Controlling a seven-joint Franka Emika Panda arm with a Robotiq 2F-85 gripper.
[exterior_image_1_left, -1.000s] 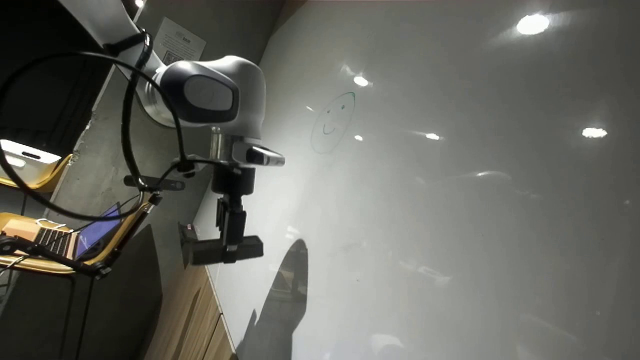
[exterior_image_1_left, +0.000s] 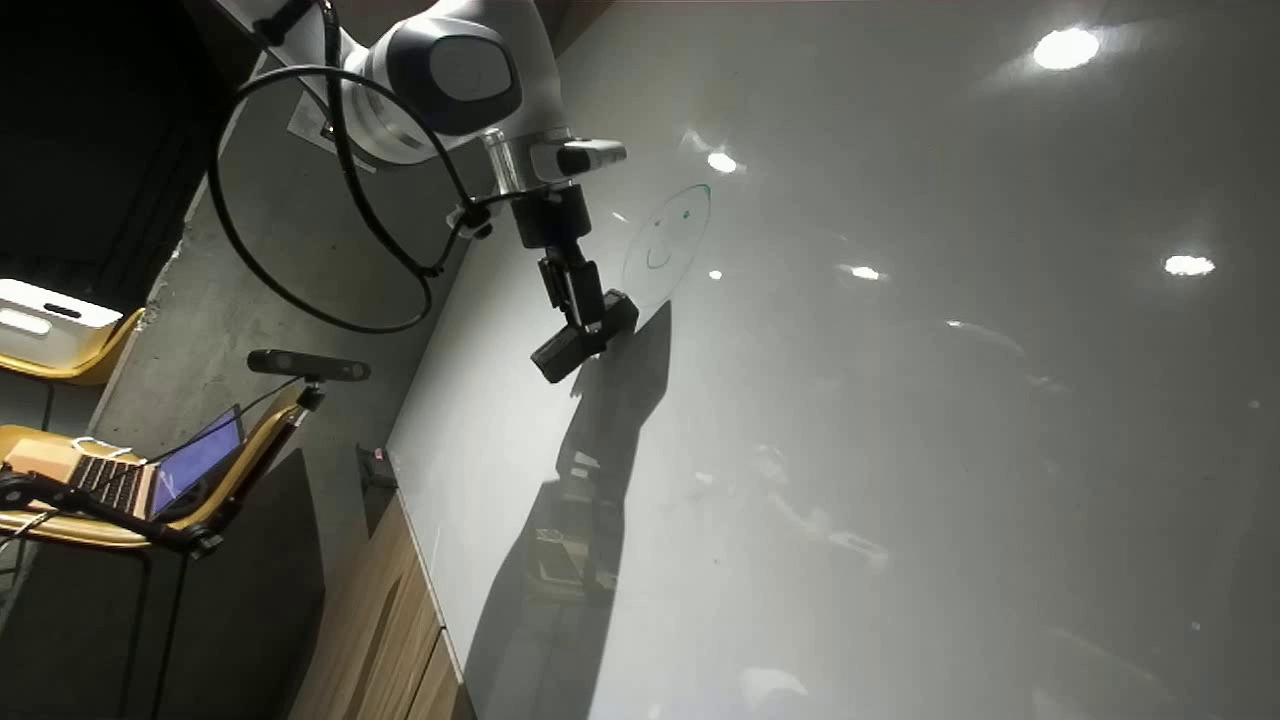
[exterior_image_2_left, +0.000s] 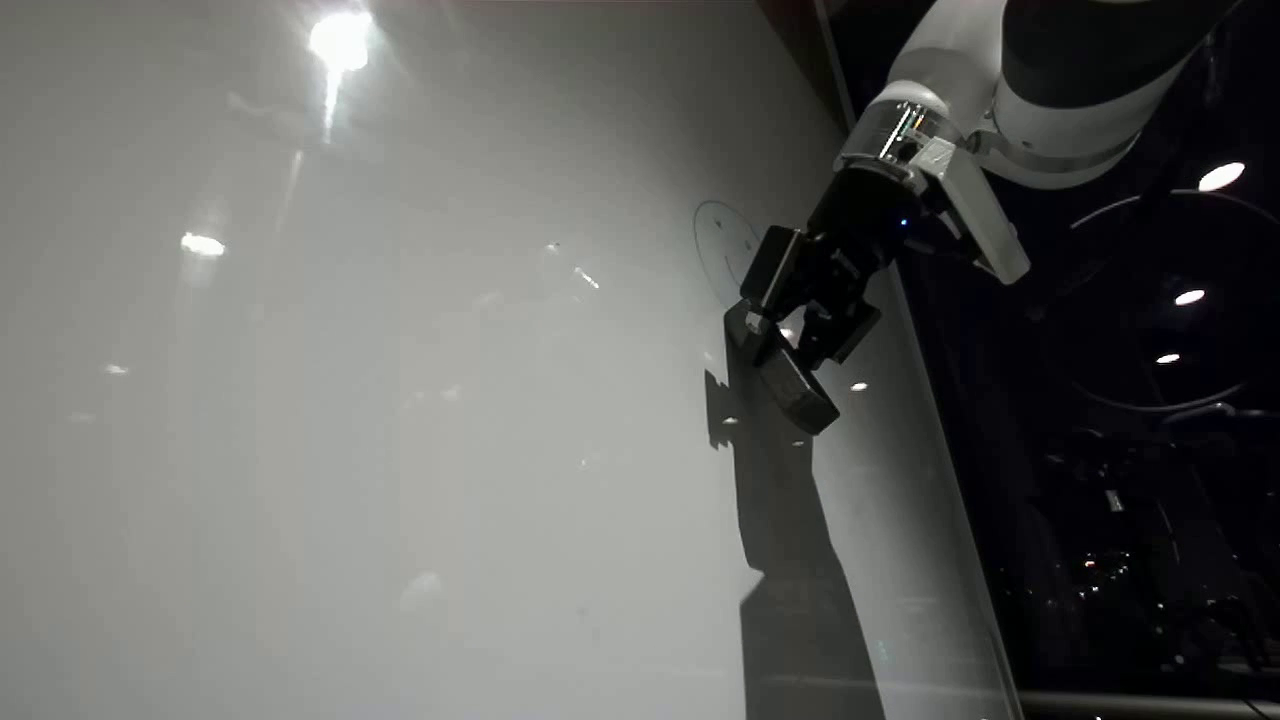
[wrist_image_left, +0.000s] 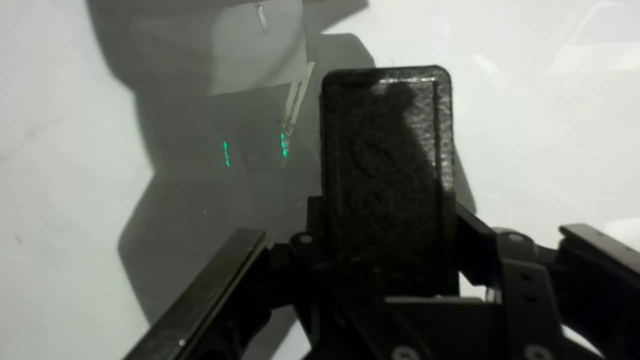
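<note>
A black block-shaped eraser (exterior_image_1_left: 560, 356) is held crosswise by my shut gripper (exterior_image_1_left: 588, 326), close to the big white board (exterior_image_1_left: 936, 456). Its upper end lies near its own shadow; whether it touches the board I cannot tell. Just above it, a thin green smiley face (exterior_image_1_left: 659, 258) inside an oval is drawn on the board, and the second exterior view shows the drawing's outline (exterior_image_2_left: 697, 230) beside the gripper. In the wrist view the eraser (wrist_image_left: 384, 144) fills the space between the fingers, with two short green strokes (wrist_image_left: 226, 154) to its left; it hides part of the board.
Left of the board stand a chair with a laptop (exterior_image_1_left: 198, 462) and a camera (exterior_image_1_left: 308, 365) on a mount. Wooden panelling (exterior_image_1_left: 372, 624) runs below the board's left edge. A cable (exterior_image_1_left: 222, 198) loops from the arm. The rest of the board is clear apart from light reflections.
My arm has moved up and to the right, carrying the eraser from low at the board's left edge to just below the drawing. The eraser is now tilted in view.
</note>
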